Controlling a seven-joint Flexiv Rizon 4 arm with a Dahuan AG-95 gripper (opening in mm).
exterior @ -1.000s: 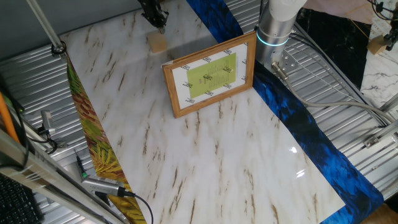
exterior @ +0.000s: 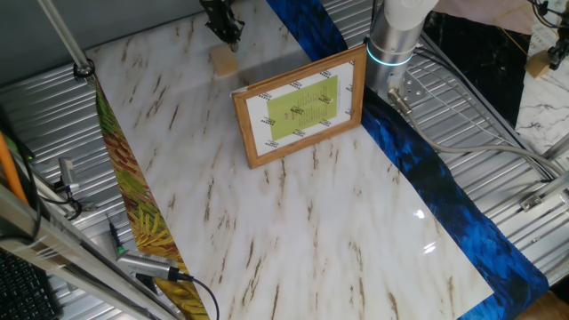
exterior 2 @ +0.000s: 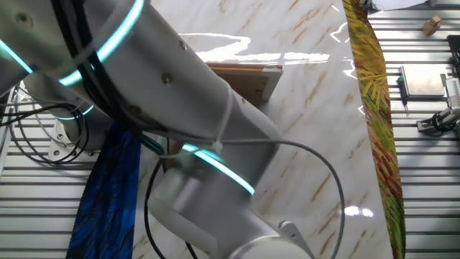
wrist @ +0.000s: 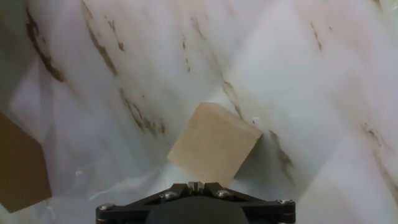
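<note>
A light wooden block [exterior: 224,61] lies on the marble-patterned tabletop, near its far end. In the wrist view the same block [wrist: 214,144] sits turned at an angle just beyond the fingertips. My gripper [exterior: 234,47] hangs close behind the block in exterior view 1. Seen from the wrist, the gripper is shut, its tips together with nothing showing between them. Whether the tips touch the block cannot be told. In exterior view 2 the arm hides both gripper and block.
A wood-framed picture [exterior: 302,107] with a green centre stands upright near the block. A brown shape [wrist: 22,165] at the wrist view's left edge is unclear. Blue cloth [exterior: 422,169] and yellow patterned cloth [exterior: 138,200] line the sides. The tabletop's near half is clear.
Over the last second the gripper has shifted slightly right in exterior view 1 and a little down the picture. The block and the framed picture have stayed in place.
</note>
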